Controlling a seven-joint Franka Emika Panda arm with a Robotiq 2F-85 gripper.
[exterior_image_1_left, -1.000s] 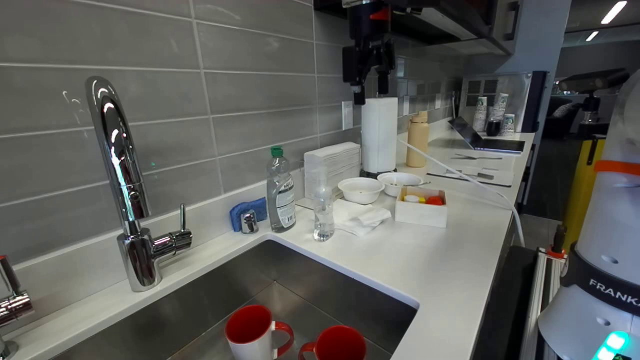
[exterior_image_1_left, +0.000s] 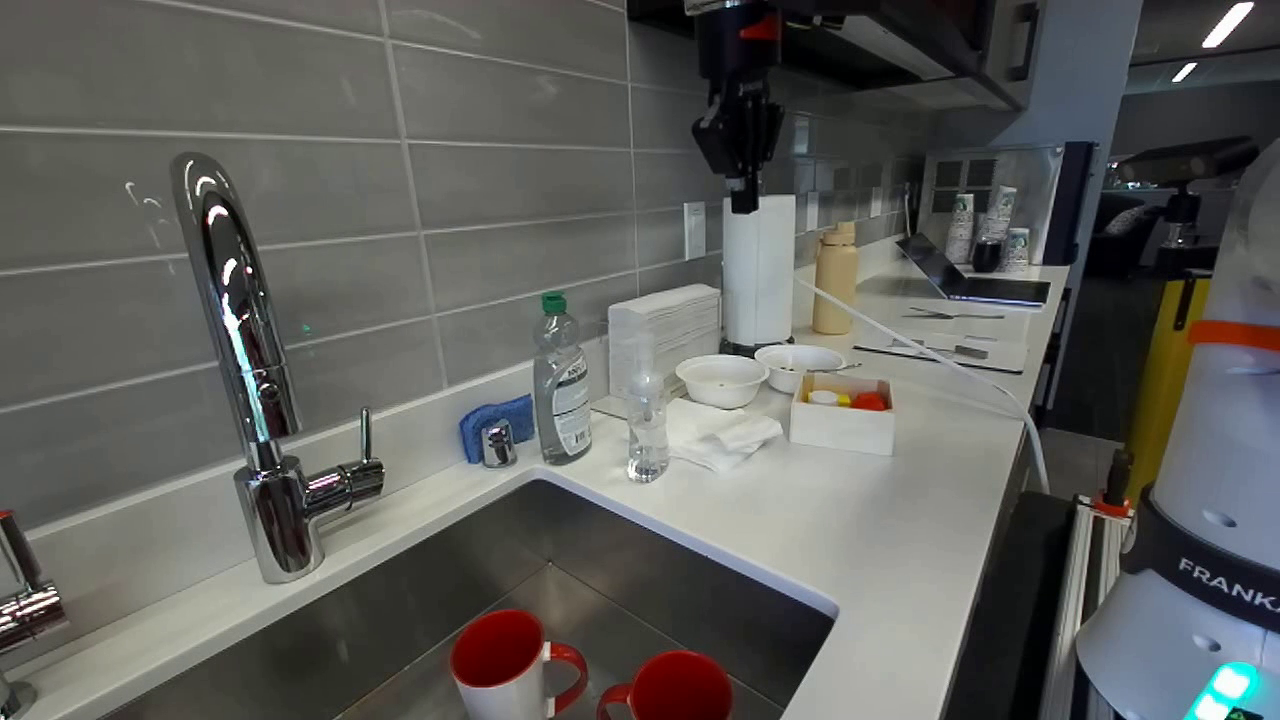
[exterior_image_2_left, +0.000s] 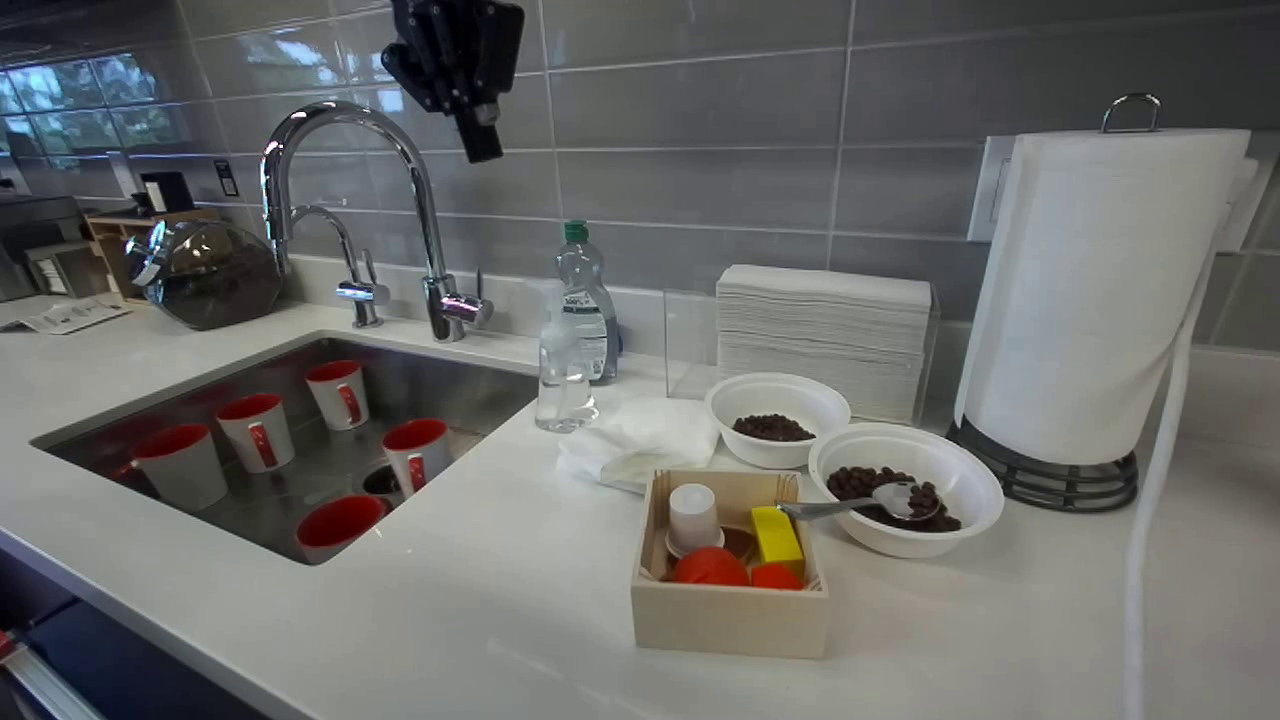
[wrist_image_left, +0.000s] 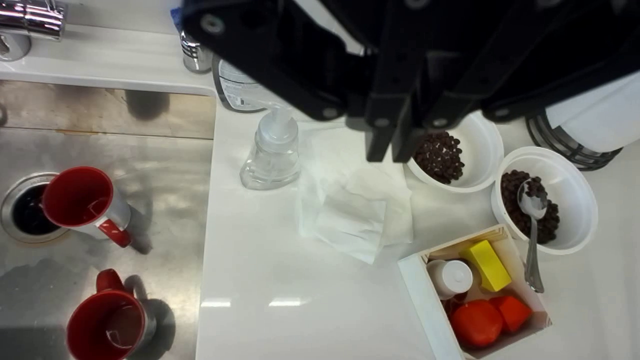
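Observation:
My gripper is shut, its two black fingertips nearly together and nothing showing between them. High above the counter, clear of every object, the same gripper (exterior_image_1_left: 744, 198) hangs in exterior view 1. Below it in the wrist view lie crumpled white napkins (wrist_image_left: 354, 204), with a clear bottle (wrist_image_left: 273, 150) to their left. A white bowl of dark beans (wrist_image_left: 447, 156) is partly hidden by the fingers. Another bowl (wrist_image_left: 570, 198) holds beans and a spoon (wrist_image_left: 532, 207). The wooden box (exterior_image_2_left: 729, 618) contains a white cup, a yellow block and red items.
Several red-and-white mugs (exterior_image_2_left: 254, 432) stand in the steel sink (wrist_image_left: 162, 180). A tall faucet (exterior_image_1_left: 234, 300), green-capped soap bottle (exterior_image_1_left: 561, 384), napkin stack (exterior_image_2_left: 822, 318) and paper towel roll (exterior_image_2_left: 1092, 288) line the wall. Bare counter (exterior_image_2_left: 516, 612) lies in front of the box's left side.
The gripper's fingers were apart a second ago and have closed together. The arm seems to be in the same place, and the objects on the counter have not moved.

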